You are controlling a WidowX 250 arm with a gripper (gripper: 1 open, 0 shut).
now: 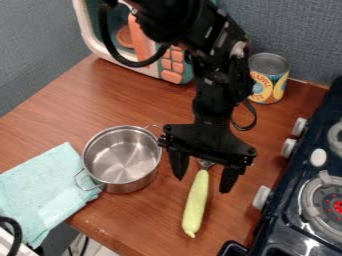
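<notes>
My gripper (pixel 203 172) is over the upper end of a pale yellow corn cob (pixel 195 208), its two black fingers spread apart to either side, open. The cob lies lengthwise on the wooden table (pixel 80 120), right of a steel pot (pixel 120 160). Whether the fingers touch the cob is unclear.
A light blue towel (pixel 40 190) lies at the front left. A stove (pixel 314 190) fills the right side. A can (pixel 267 80) and a toy kitchen item (pixel 171 62) stand at the back. The back-left tabletop holds a cream and orange toy microwave.
</notes>
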